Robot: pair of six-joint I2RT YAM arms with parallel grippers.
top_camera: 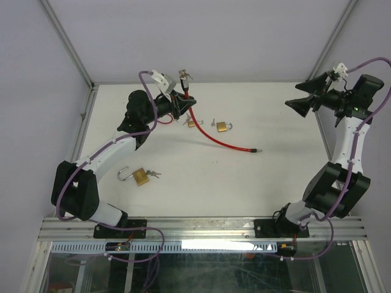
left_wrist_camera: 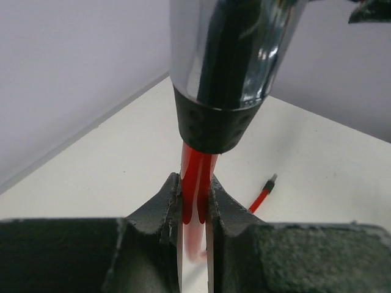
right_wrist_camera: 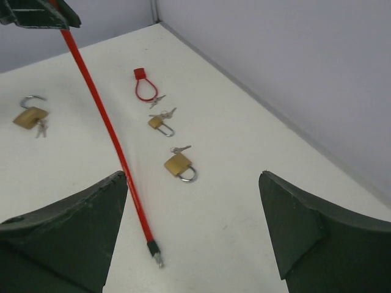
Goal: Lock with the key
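A red cable lock (top_camera: pixel 215 140) hangs in a curve from my left gripper (top_camera: pixel 186 101), which is shut on it just below the black-and-silver lock head (left_wrist_camera: pixel 229 73). A key (top_camera: pixel 184 75) sticks up from that head. The cable's free end, a black tip with a metal pin (right_wrist_camera: pixel 155 253), points down to the right over the table. My right gripper (top_camera: pixel 304 96) stands open and empty at the far right, well apart from the cable. In the right wrist view its fingers (right_wrist_camera: pixel 73 235) are spread wide.
Two small brass padlocks, one in the middle (right_wrist_camera: pixel 179 164) and one to the left of it (right_wrist_camera: pixel 156 123), lie with keys nearby. A red looped lock (right_wrist_camera: pixel 140 78) rests farther back. An open brass padlock (top_camera: pixel 141 177) lies front left with keys (top_camera: pixel 154 174). The table's right half is clear.
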